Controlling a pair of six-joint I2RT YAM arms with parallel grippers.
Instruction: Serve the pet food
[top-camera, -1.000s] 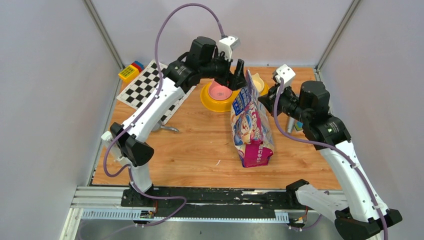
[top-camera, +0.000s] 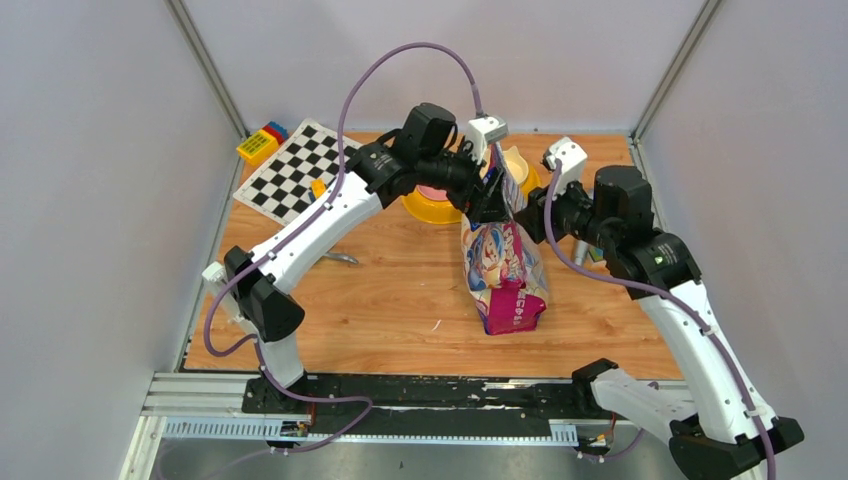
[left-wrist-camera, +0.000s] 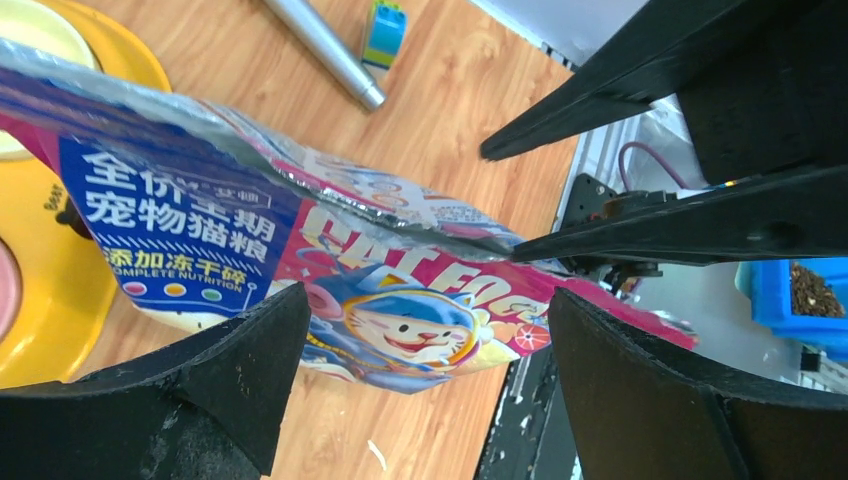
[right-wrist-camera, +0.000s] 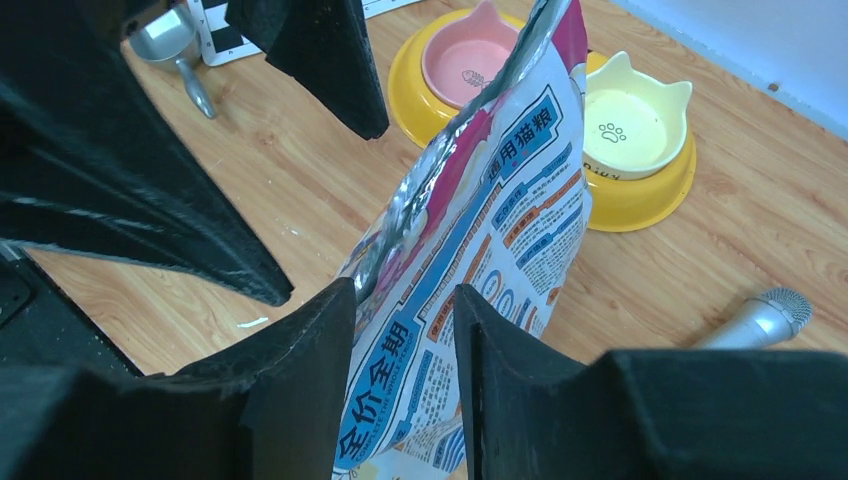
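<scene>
The tall printed cat food bag (top-camera: 505, 280) stands at the table's centre-right, its silvery top edge uppermost. My left gripper (top-camera: 487, 200) is over the bag's upper part; in the left wrist view its open fingers (left-wrist-camera: 250, 380) flank the bag. My right gripper (top-camera: 540, 215) is on the bag's right side, open, the bag between or just beyond its fingertips in the right wrist view. Behind the bag are a pink bowl (right-wrist-camera: 465, 65) and a cream bowl (right-wrist-camera: 630, 125) in a yellow stand (right-wrist-camera: 655, 205), partly hidden by the bag.
A chessboard (top-camera: 285, 180), yellow toy (top-camera: 257, 148) and metal scoop (right-wrist-camera: 165, 45) lie left. A microphone (right-wrist-camera: 760, 325) lies right. The table's front-left is clear.
My left gripper has moved right and toward the front, down onto the bag's upper part. The right gripper has shifted only slightly.
</scene>
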